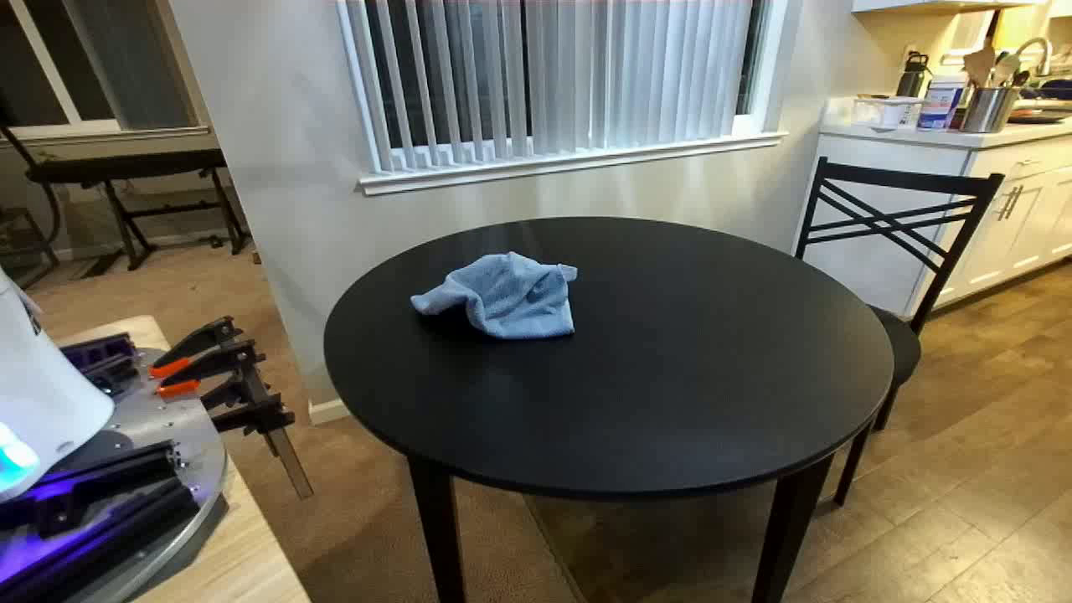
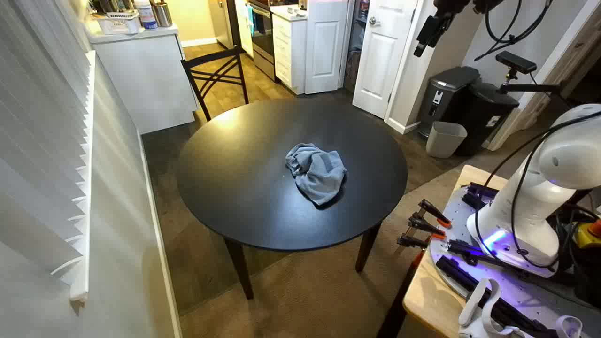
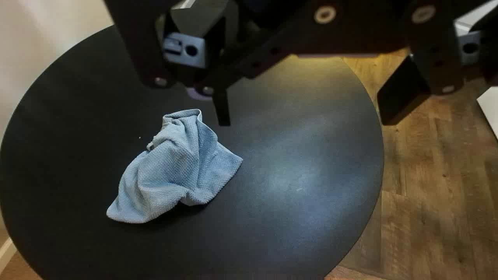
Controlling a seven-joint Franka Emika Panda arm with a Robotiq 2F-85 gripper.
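A crumpled blue cloth [image 1: 517, 296] lies in a loose heap on the round black table [image 1: 693, 372]. In exterior view 2 the cloth [image 2: 318, 173] sits right of the tabletop's middle. The wrist view looks down on the cloth [image 3: 170, 170], with one corner spread toward the lower left. My gripper is open, its two fingers wide apart and nothing between them. It hangs high above the table, clear of the cloth. At the top right of exterior view 2 part of the gripper [image 2: 432, 34] shows; exterior view 1 does not show it.
Apart from the cloth, the tabletop is bare. A black chair [image 1: 894, 226] stands at the table's far right in exterior view 1. A window sill [image 1: 573, 162] and wall run close behind the table. Clamps [image 2: 422, 225] stick out from the robot's wooden stand [image 2: 425, 298].
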